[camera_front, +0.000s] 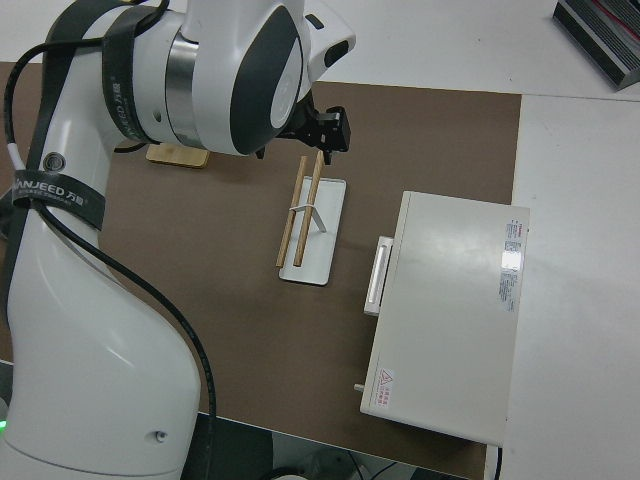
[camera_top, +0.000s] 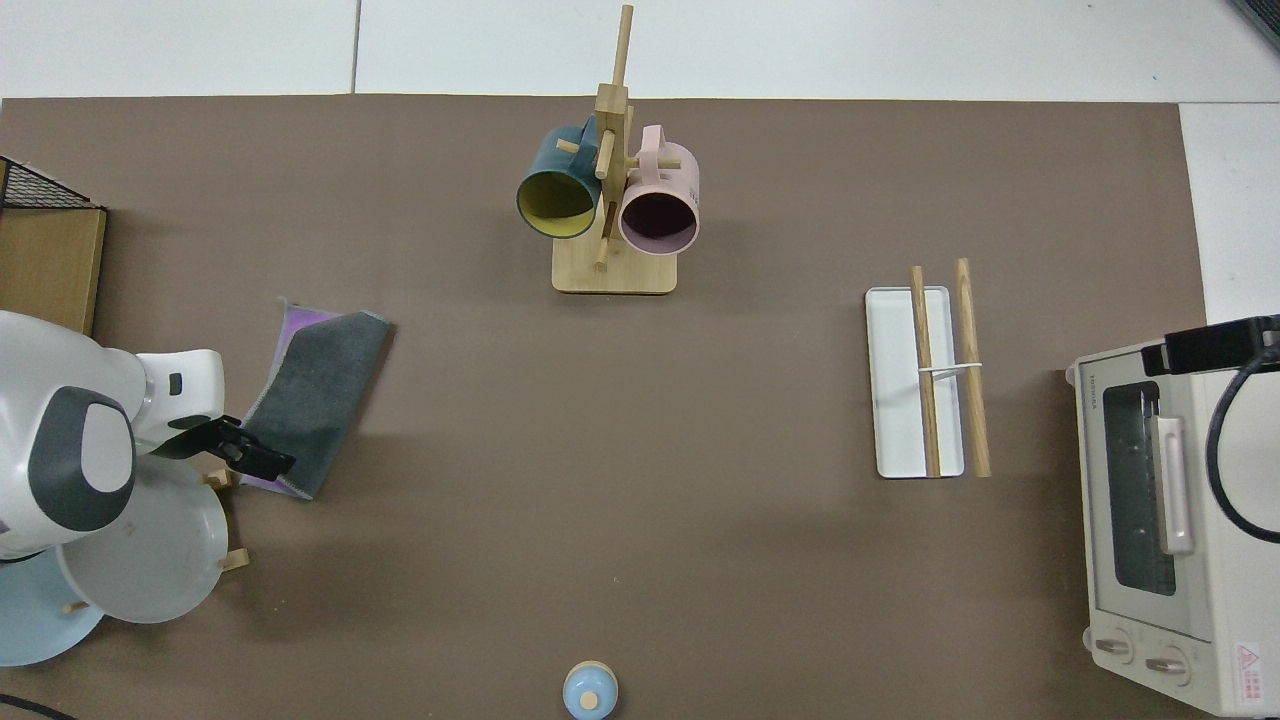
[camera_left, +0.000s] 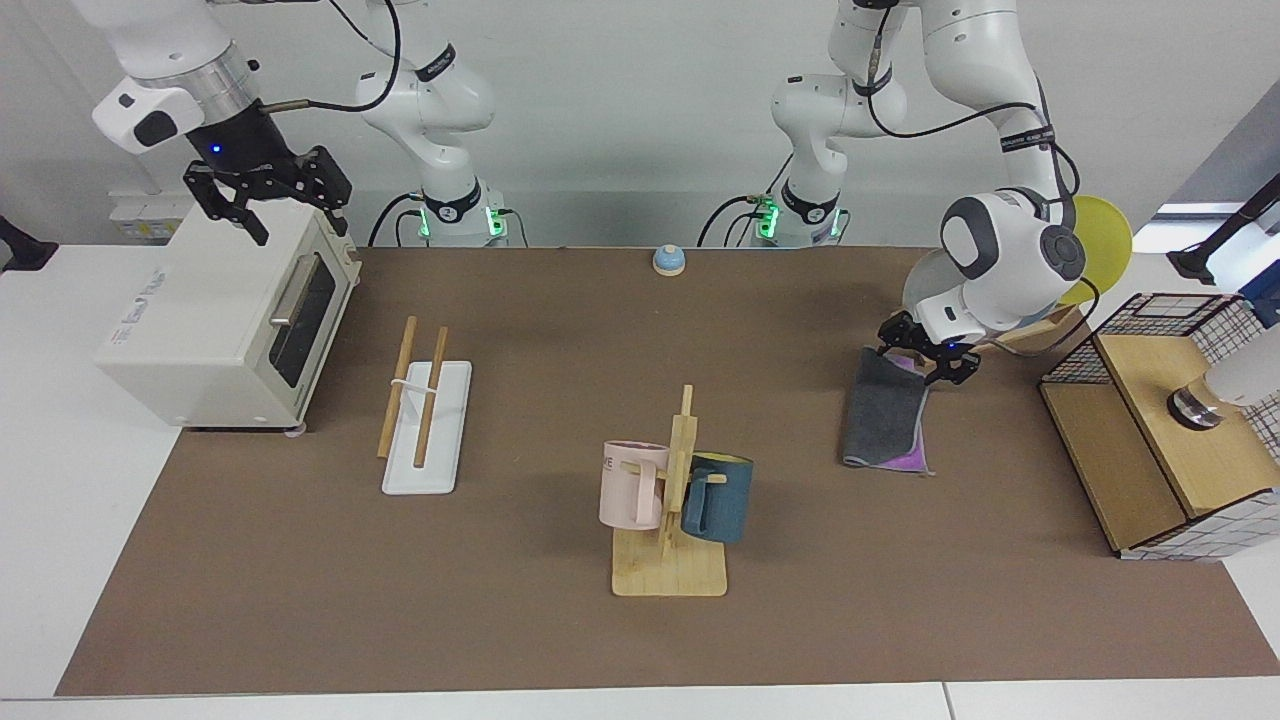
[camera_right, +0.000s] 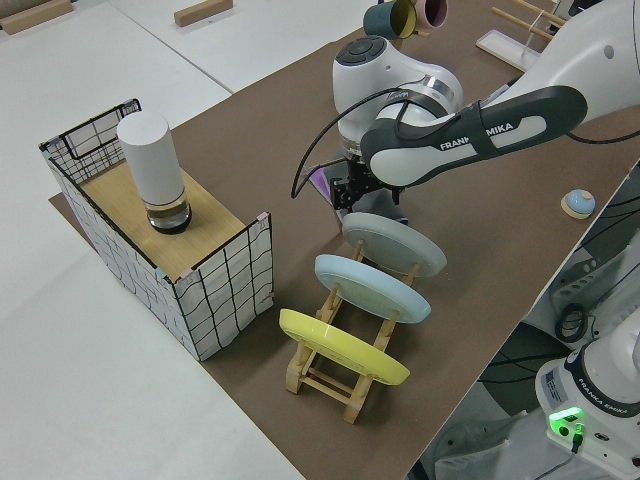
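One arm's black gripper (camera_top: 248, 448) hangs beside a dark grey and purple folded cloth (camera_top: 318, 396) and a plate rack holding a grey plate (camera_top: 144, 552), a light blue plate (camera_right: 371, 290) and a yellow plate (camera_right: 343, 346); whether its fingers are open cannot be told. The other arm's gripper (camera_left: 276, 192) is raised above the white oven (camera_left: 216, 336); whether the gripper is open or shut is not clear.
A mug tree (camera_top: 614, 274) holds blue and pink mugs. A white tray with two wooden sticks (camera_top: 894, 408) lies beside the oven. A wire-sided wooden shelf (camera_left: 1104, 456) stands beside the cloth. A small blue round object (camera_top: 590, 690) sits near the edge. The mat's middle is clear.
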